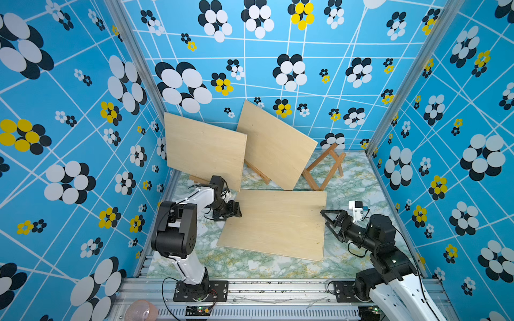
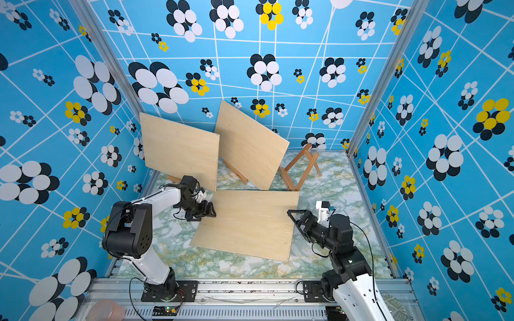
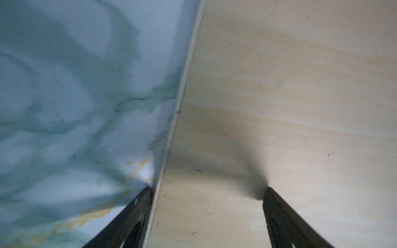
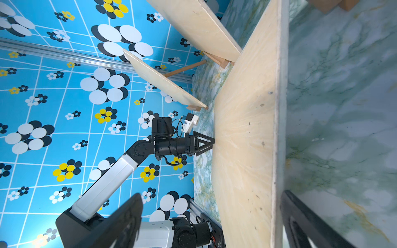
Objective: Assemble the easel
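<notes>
A loose plywood board (image 1: 275,224) lies flat on the marble floor. My left gripper (image 1: 233,210) is at its left edge, fingers open; in the left wrist view the edge (image 3: 175,111) runs beside the left fingertip. My right gripper (image 1: 332,222) stands open at the board's right edge, which runs along one finger in the right wrist view. Behind, two more boards (image 1: 203,144) (image 1: 275,144) lean on wooden easel frames, mostly hidden. A small bare wooden easel (image 1: 320,163) stands at the back right.
Blue patterned walls surround the floor. A metal rail (image 1: 257,286) runs along the front with both arm bases. Bare floor (image 1: 364,182) shows at the right of the board and small easel.
</notes>
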